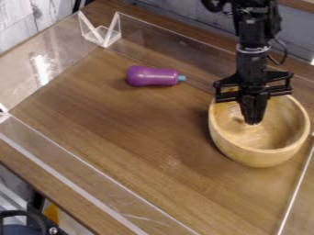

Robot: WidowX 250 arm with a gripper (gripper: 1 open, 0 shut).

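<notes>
My black gripper [254, 115] reaches down from the top right into a large pale wooden bowl [258, 147], its fingertips inside near the back-left part of the bowl. The fingers look close together, shut, with nothing visible between them. A purple eggplant-like toy [151, 76] with a teal tip lies on the wooden table to the left of the bowl, toward the back.
The wooden table [123, 147] is clear across its middle and front. Clear plastic edging runs along its sides, with a small transparent corner piece [101, 29] at the back left. A wall stands behind.
</notes>
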